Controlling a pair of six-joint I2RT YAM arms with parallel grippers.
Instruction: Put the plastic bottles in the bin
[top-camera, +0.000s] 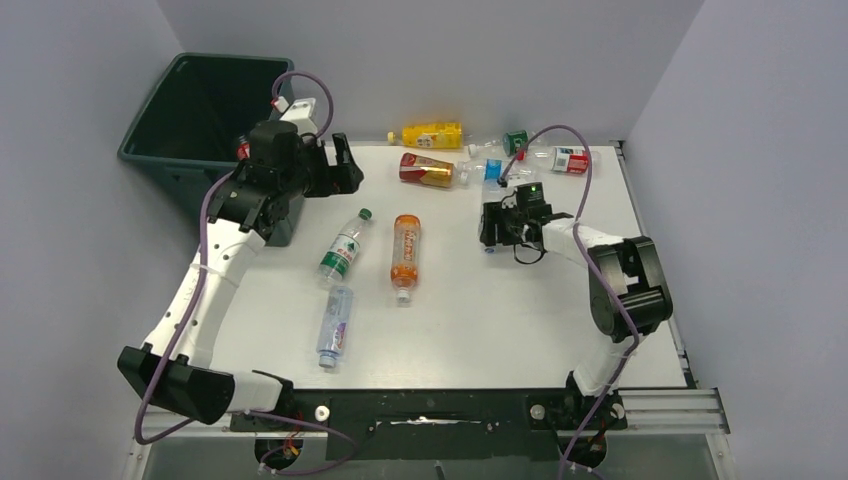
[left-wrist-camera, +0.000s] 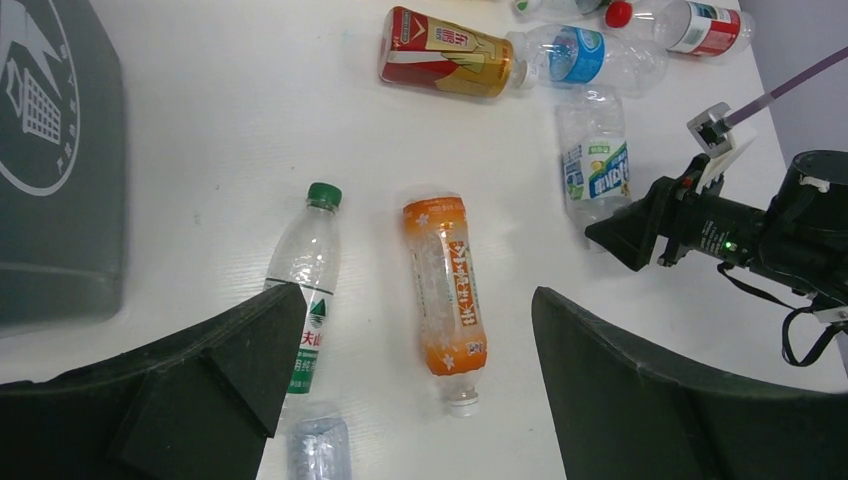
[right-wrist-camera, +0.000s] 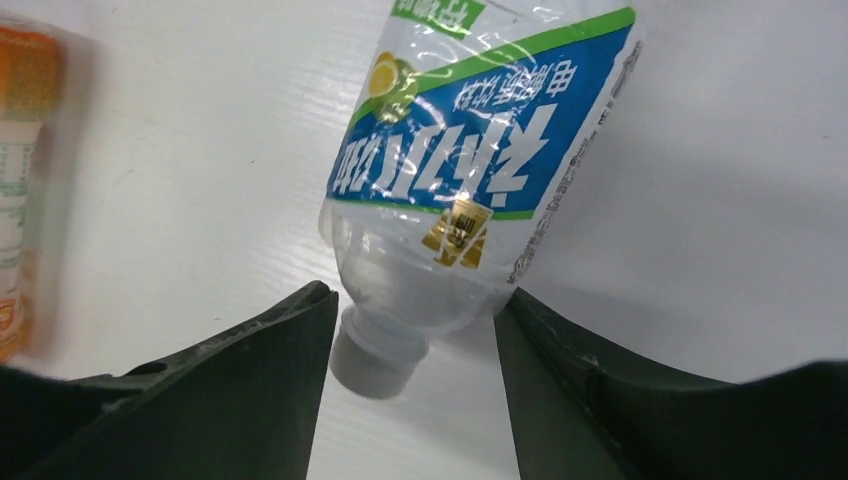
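Observation:
My right gripper (top-camera: 492, 225) is around the neck end of a clear bottle with a blue-green label (right-wrist-camera: 470, 130), its fingers part open on either side, contact unclear. My left gripper (top-camera: 338, 166) hangs part open and empty beside the dark green bin (top-camera: 150, 140), above the table. Below it lie a green-capped water bottle (left-wrist-camera: 305, 250), an orange-labelled bottle (left-wrist-camera: 445, 280) and a pale blue bottle (top-camera: 334, 325). A red-gold bottle (left-wrist-camera: 430, 55), a yellow bottle (top-camera: 430, 135) and several clear bottles lie along the back.
The white table (top-camera: 480, 340) is clear at the front right and middle. Walls close in behind and at the sides. The bin stands at the back left.

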